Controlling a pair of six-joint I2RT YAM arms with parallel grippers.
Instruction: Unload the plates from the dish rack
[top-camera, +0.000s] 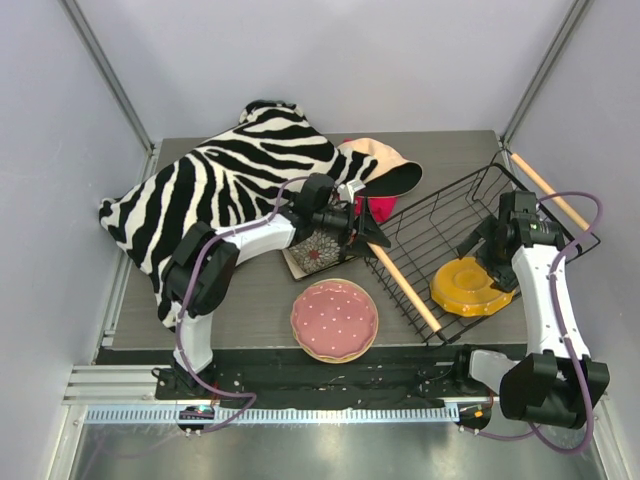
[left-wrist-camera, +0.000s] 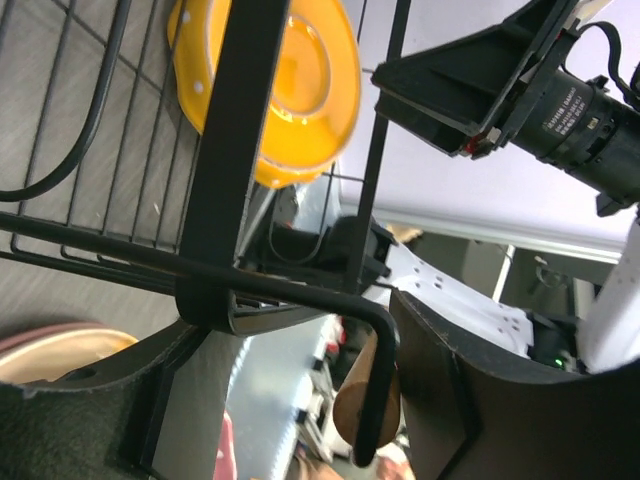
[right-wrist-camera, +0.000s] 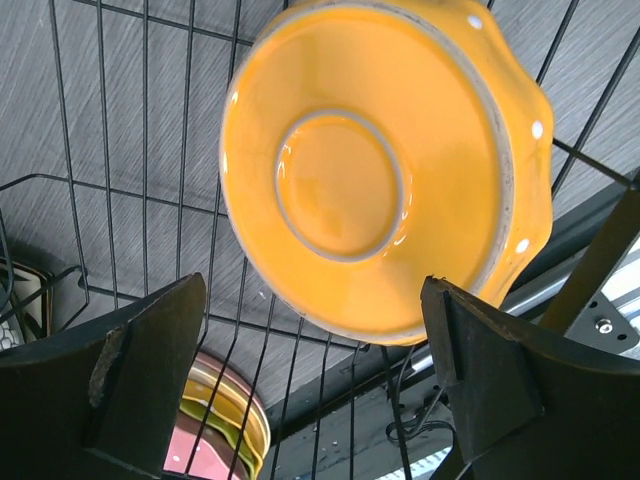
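The black wire dish rack (top-camera: 420, 225) with wooden handles holds a yellow plate (top-camera: 460, 290), seen bottom-up in the right wrist view (right-wrist-camera: 360, 190). My left gripper (top-camera: 362, 225) is shut on the rack's frame beside the near wooden handle; the black rail (left-wrist-camera: 280, 290) runs between its fingers. My right gripper (top-camera: 485, 250) hangs open just over the yellow plate, its fingers (right-wrist-camera: 140, 380) apart with nothing between them. A pink dotted plate (top-camera: 335, 320) lies on the table left of the rack.
A zebra-print cloth (top-camera: 210, 180) covers the back left. A patterned square item (top-camera: 310, 255), red cloth and a cap (top-camera: 390, 170) sit behind the rack's left end. Bare table (top-camera: 240, 310) shows at front left; walls border both sides.
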